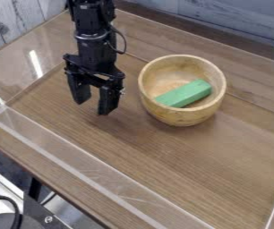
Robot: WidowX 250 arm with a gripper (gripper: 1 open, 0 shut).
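My gripper [93,97] hangs from the black arm at upper left, low over the wooden table, open, with nothing visible between its fingers. To its right stands a light wooden bowl [158,80] with a green block [185,95] lying inside, apart from the gripper.
Bare wooden tabletop [151,170] spreads across the front and right. A clear plastic barrier runs along the left and front, and a black cable lies at the lower left corner. The far left edge shows a pale surface beyond the table.
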